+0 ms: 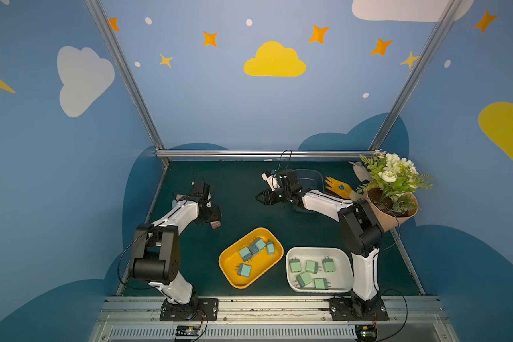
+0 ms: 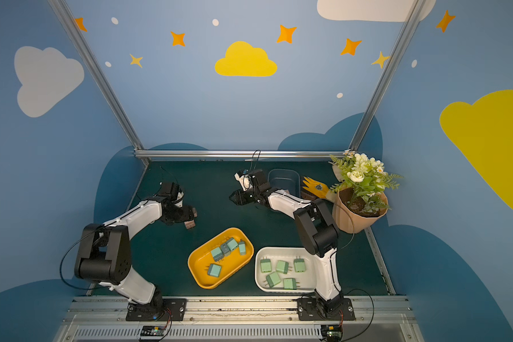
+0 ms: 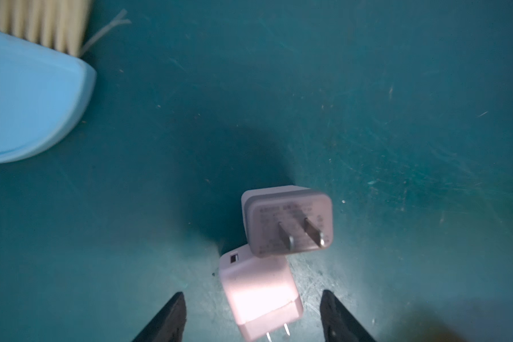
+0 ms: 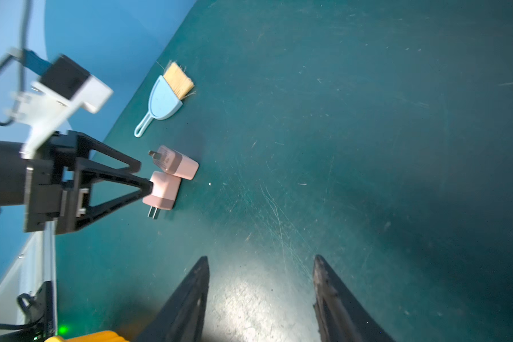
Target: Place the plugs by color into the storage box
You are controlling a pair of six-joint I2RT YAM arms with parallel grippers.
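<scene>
Two pink plugs lie touching on the table left of centre: one [image 3: 285,219] with prongs toward the camera, the other [image 3: 259,290] beside it. My left gripper is over them, fingers apart on either side of the lower plug, holding nothing visible. My right gripper stands open and empty above the middle-back of the table. The yellow box [image 1: 262,273] holds several blue-green plugs [image 1: 244,270]; the white box [image 1: 339,285] holds several green plugs [image 1: 329,263]. A dark blue box [image 2: 285,177] at the back is partly hidden by the right arm.
A light blue dustpan with brush [image 4: 164,99] lies beyond the pink plugs. At the right are a flowerpot [image 2: 359,211] and yellow gloves [image 2: 315,187]. The centre of the green table [image 2: 211,211] is clear.
</scene>
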